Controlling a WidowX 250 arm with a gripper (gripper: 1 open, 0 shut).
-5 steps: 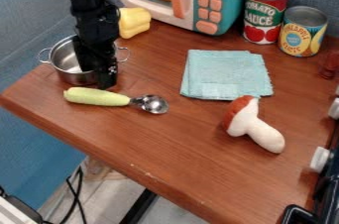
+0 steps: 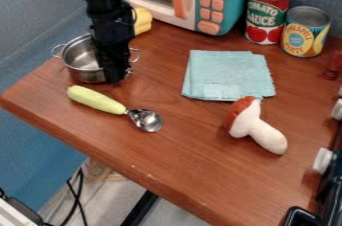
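My black gripper (image 2: 115, 68) is lowered at the right side of a steel pot (image 2: 80, 60) with loop handles; its fingers are dark, and I cannot tell whether they are open or shut. A metal scoop with a pale green handle (image 2: 94, 98) lies in front of the pot, its bowl at the right end. A light blue folded cloth (image 2: 227, 75) lies at the centre, and a red-and-white mushroom toy (image 2: 257, 130) lies to its lower right.
A teal toy microwave (image 2: 230, 0), two cans (image 2: 266, 15) (image 2: 306, 35) and a yellow object (image 2: 142, 20) stand at the back. A black appliance (image 2: 321, 185) is at the right edge. The table's front left is clear.
My gripper has moved slightly right. The scoop has shifted, its bowl end now lying lower and further left.
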